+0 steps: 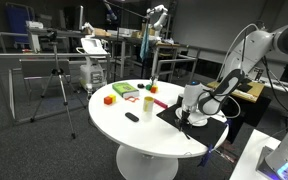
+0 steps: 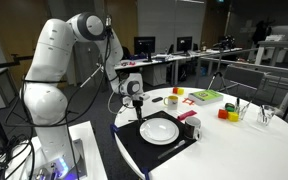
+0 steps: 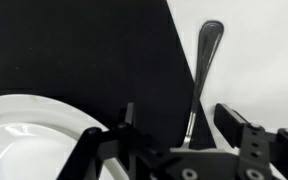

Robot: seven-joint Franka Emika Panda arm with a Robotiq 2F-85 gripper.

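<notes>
A silver utensil (image 3: 206, 62) with a rounded handle end lies across the edge between the black mat and the white table. My gripper stands over it with its fingers apart, one on either side of the utensil, whose lower part is hidden by the gripper. In exterior view 2 the gripper (image 2: 142, 117) hangs low over the mat's far edge, beside the white plate (image 2: 159, 129). The same plate (image 3: 34, 103) fills the lower left of the wrist view.
The black mat (image 2: 134, 146) also carries a thin utensil (image 2: 171, 151) beside the plate. A white mug (image 2: 193, 127) stands off the mat's corner. Farther along the round table are a green box (image 1: 122, 87) and a yellow cup (image 1: 148, 103). Bare table lies left of the mat.
</notes>
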